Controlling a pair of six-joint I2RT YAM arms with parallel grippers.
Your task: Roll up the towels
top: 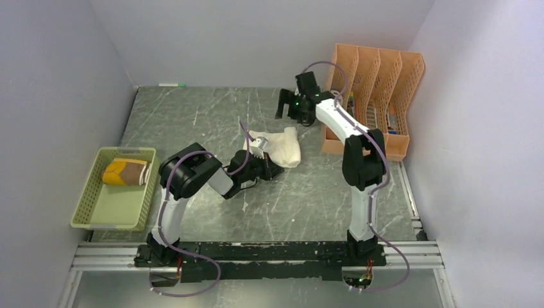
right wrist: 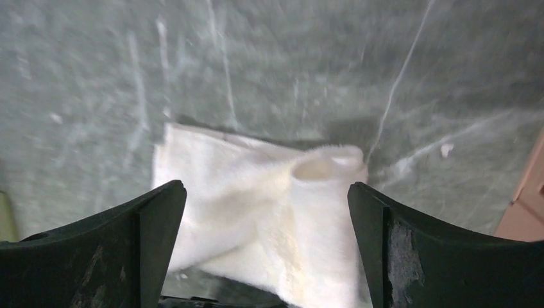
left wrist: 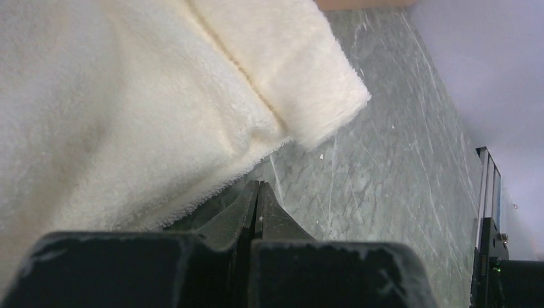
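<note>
A white towel (top: 282,144) lies bunched on the grey table at centre, with a folded-over flap along its right side, clear in the left wrist view (left wrist: 141,109). My left gripper (top: 274,170) is shut low at the towel's front edge; in the left wrist view its tips (left wrist: 256,192) meet just by the hem, and whether cloth is between them cannot be seen. My right gripper (top: 286,104) is open and raised behind the towel, which shows blurred below its fingers in the right wrist view (right wrist: 269,224).
An orange slotted organizer (top: 403,141) stands at the back right, close to my right arm. A green basket (top: 112,212) with a yellow-brown bundle sits at the left. The back left and front of the table are mostly clear.
</note>
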